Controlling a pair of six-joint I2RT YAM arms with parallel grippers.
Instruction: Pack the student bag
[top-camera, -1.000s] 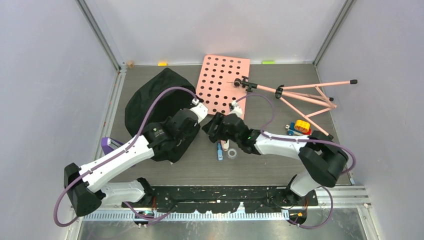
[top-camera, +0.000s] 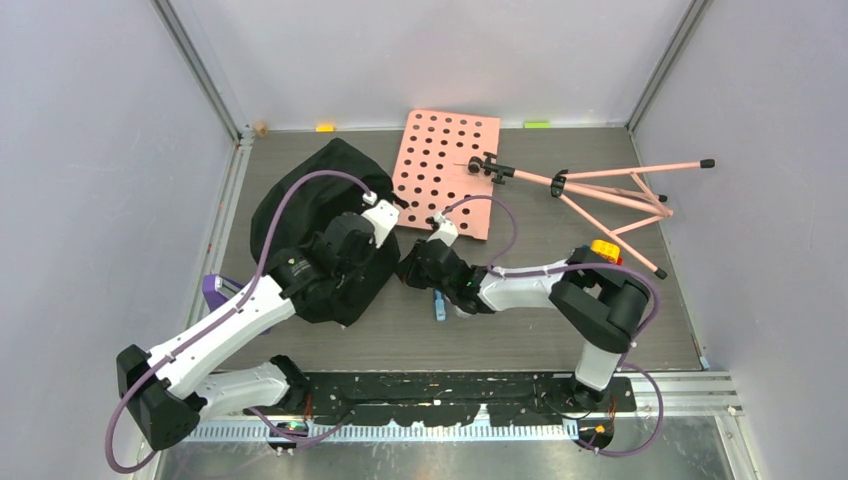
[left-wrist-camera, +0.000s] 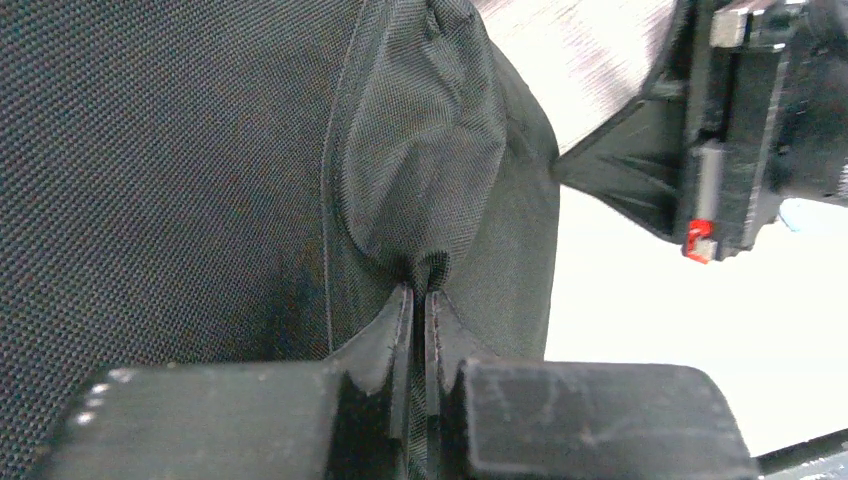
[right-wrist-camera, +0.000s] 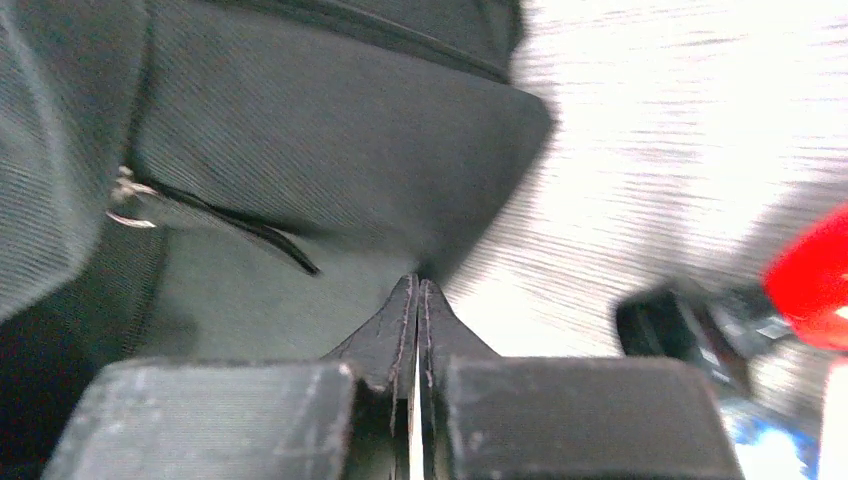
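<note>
The black student bag (top-camera: 300, 185) lies open-sided and rumpled at the left. My left gripper is shut on a folded seam of its fabric. My right gripper is shut, with nothing visible between its fingers, just right of the bag in the top view, its tips close to the fabric. In the right wrist view a zipper pull (right-wrist-camera: 135, 200) with a dark tab shows on the bag above those fingertips.
A pink perforated board (top-camera: 445, 160) and a pink tripod stand (top-camera: 610, 200) lie at the back and right. A blue item (top-camera: 440, 308) lies below the right gripper, a yellow toy (top-camera: 605, 250) at right, a purple item (top-camera: 220, 290) at the left edge.
My right arm has moved left toward the bag over the last second. Its fingers closed at the edge of the bag but caught none of the fabric. The left gripper has shifted slightly, staying at the bag.
</note>
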